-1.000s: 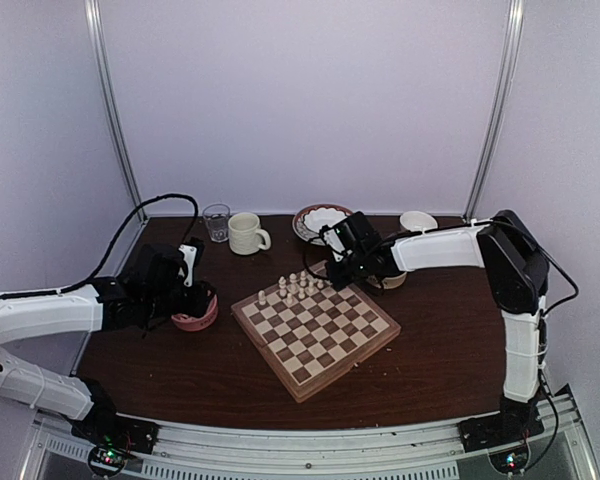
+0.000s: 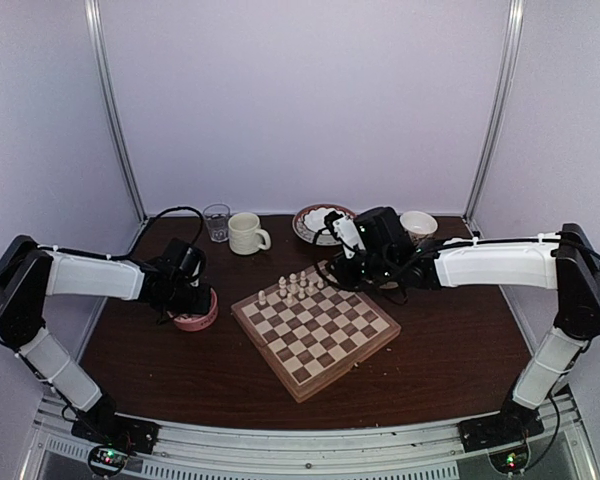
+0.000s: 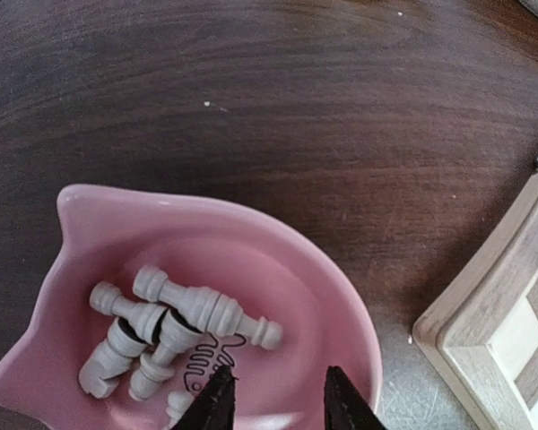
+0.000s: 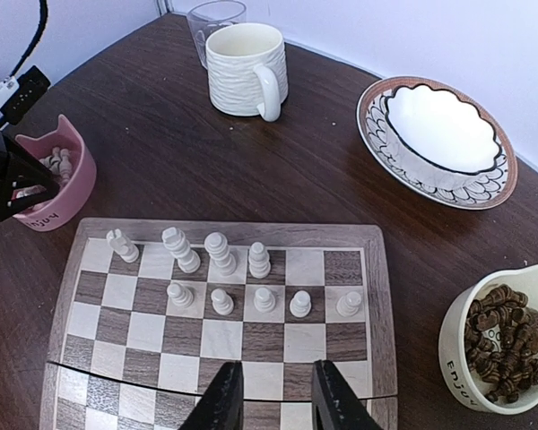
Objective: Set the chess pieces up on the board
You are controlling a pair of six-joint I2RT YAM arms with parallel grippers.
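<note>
The wooden chessboard (image 2: 320,340) lies in the middle of the table. White pieces stand upright along its far edge, among them a knight one square in from the empty corner and several pawns in front. Over the pink bowl (image 3: 341,287) hangs my left gripper, its fingers apart and empty. Inside that bowl lie several white pieces (image 3: 206,309) in a heap on the left side. My right gripper is above the board, fingers parted, nothing between them. Brown pieces (image 4: 502,340) fill the white bowl (image 4: 457,358) right of the board.
At the back stand a glass (image 2: 216,222), a cream mug (image 2: 247,234) and a patterned plate (image 4: 377,134). A white cup (image 2: 418,223) is behind my right arm. The table in front of the board is clear.
My left arm has reached lower over the pink bowl. My right arm has swung back to the right and up. The pieces on the board look unmoved.
</note>
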